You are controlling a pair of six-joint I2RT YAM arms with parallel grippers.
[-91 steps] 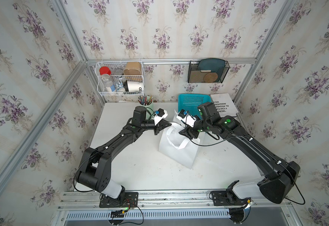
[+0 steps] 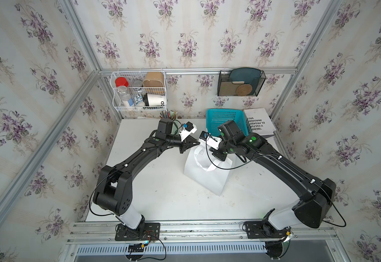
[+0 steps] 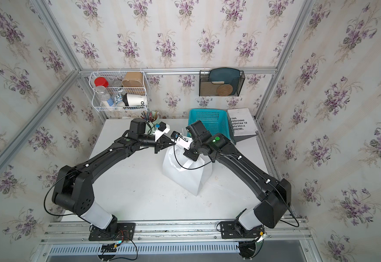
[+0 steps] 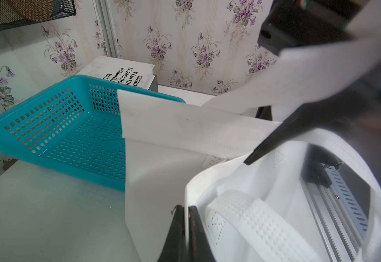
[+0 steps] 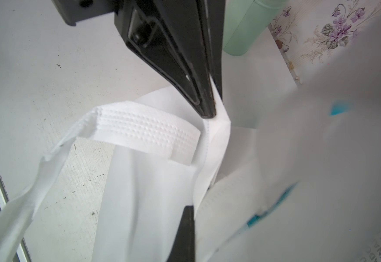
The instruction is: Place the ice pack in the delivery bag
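Observation:
The white delivery bag point(image 2: 207, 180) stands on the table, with its strap handles looping at the top. In the left wrist view its rim runs down between the two dark fingers of my left gripper, which is shut on it. My right gripper is shut on the bag's upper edge too; one finger shows and white material hides the other. From the left wrist view, a right finger point(image 4: 271, 142) reaches over the bag's opening. No ice pack can be made out in any view, and the bag's bottom inside is hidden.
A teal basket point(image 4: 107, 126) stands behind the bag, beside a white box with black lettering point(image 2: 259, 121). A green cup point(image 5: 248, 26) with pens is at the back. The table's left part point(image 2: 133, 174) is clear.
My right arm has moved left and its gripper has come in over the bag's top. Lately the left arm has shifted slightly back and right. The bag has barely moved.

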